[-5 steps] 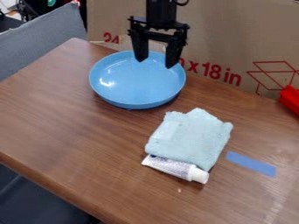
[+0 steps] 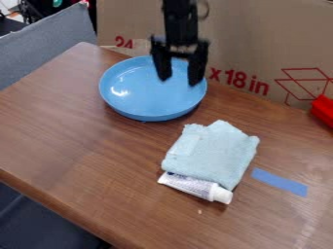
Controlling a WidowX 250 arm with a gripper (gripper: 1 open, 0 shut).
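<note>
My black gripper (image 2: pixel 180 60) hangs open above the back of the blue plate (image 2: pixel 146 97), its fingers blurred and pointing down, with nothing seen between them. A pale blue folded cloth (image 2: pixel 212 151) lies on the front right of the wooden table, and a white tube (image 2: pixel 196 187) lies along its front edge.
A cardboard box (image 2: pixel 260 44) stands behind the table. A red object (image 2: pixel 322 111) sits at the right edge. A strip of blue tape (image 2: pixel 278 182) is stuck to the table right of the cloth. The left part of the table (image 2: pixel 72 136) is clear.
My gripper has shifted slightly over the back of the plate and now looks blurred. The plate, cloth and tube have not moved.
</note>
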